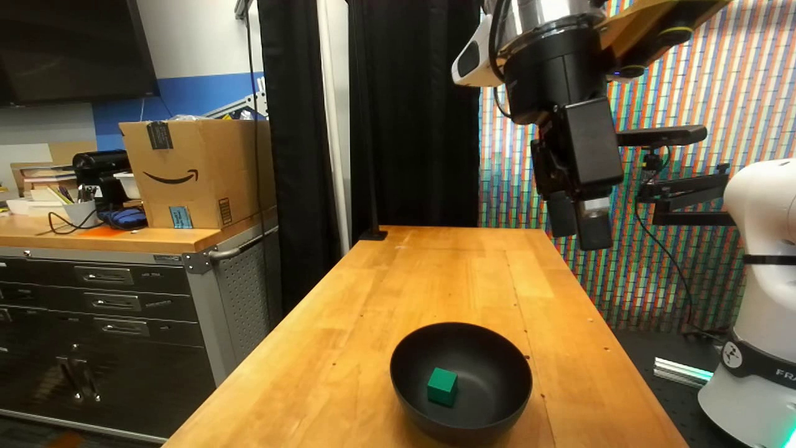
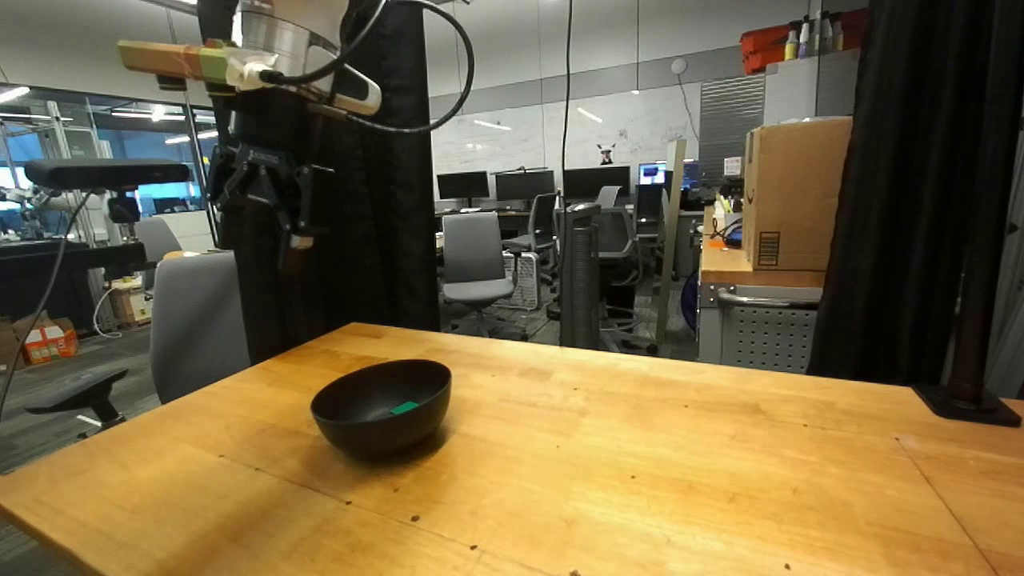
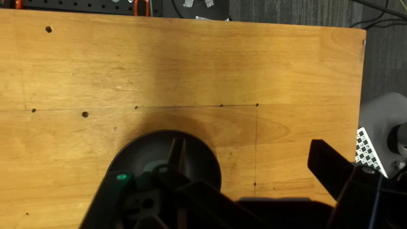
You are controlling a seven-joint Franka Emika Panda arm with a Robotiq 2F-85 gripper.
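Note:
In exterior view 1 a black bowl point(image 1: 489, 373) rests upright on the wooden table, with a green cube point(image 1: 442, 387) lying inside it. Exterior view 2 shows the same bowl point(image 2: 384, 432) and only part of the cube point(image 2: 404, 408) above its rim. My gripper point(image 1: 579, 223) hangs high over the table, well above the bowl and apart from it. It is open and holds nothing. Looking down in the wrist view, my dark gripper parts cover the lower part of the bowl point(image 3: 190, 143); the cube cannot be made out clearly there.
The table point(image 1: 433, 276) is otherwise bare, with free room around the bowl. A black pole base point(image 2: 965, 403) stands at the table's right end in exterior view 2. A white robot arm base point(image 1: 754, 403) is beyond the right edge.

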